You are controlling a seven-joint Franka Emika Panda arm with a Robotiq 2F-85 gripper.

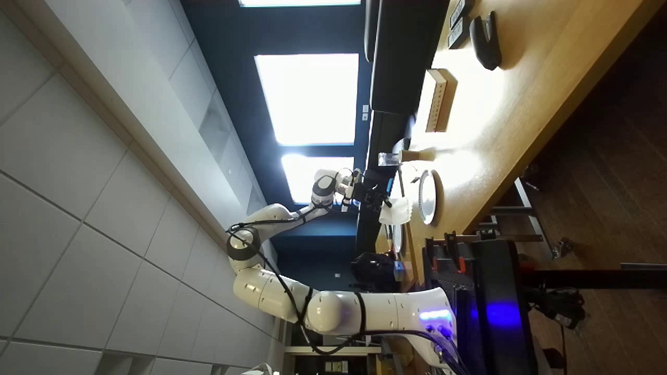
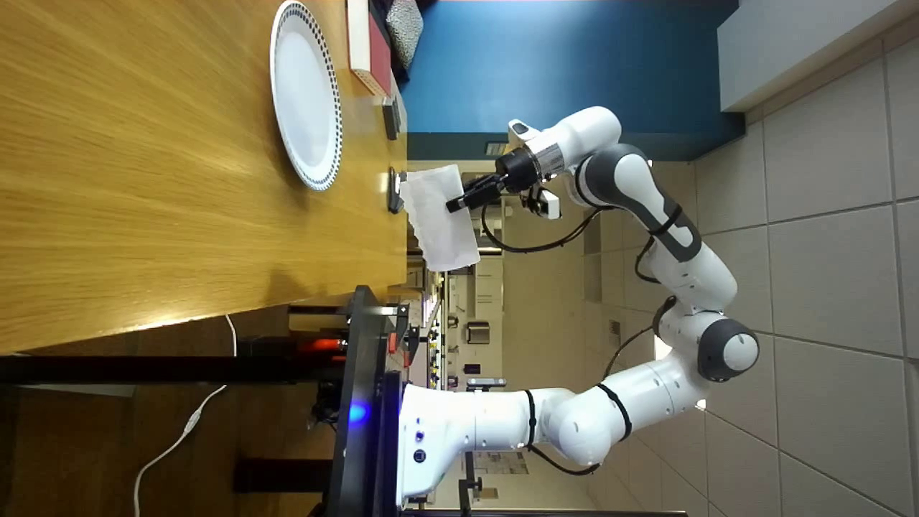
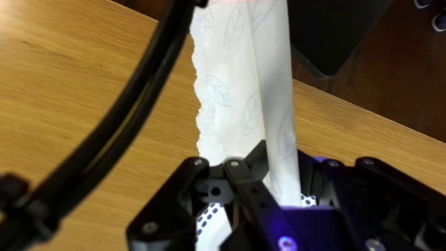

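Note:
A white paper towel with a wavy torn edge hangs in the air above the table, my gripper shut on it. Faint leaf prints show on the towel in the wrist view, where it runs as a folded strip between the dark fingers. The exterior views are turned sideways. On the wooden table lies a white plate with a dotted rim; the towel is apart from it in the second exterior view. Part of the plate shows behind the gripper in the wrist view.
Another white plate lies farther back. A wooden box, a black stapler and a clear cup are on the table. Bare wood surrounds the dotted plate on its near side.

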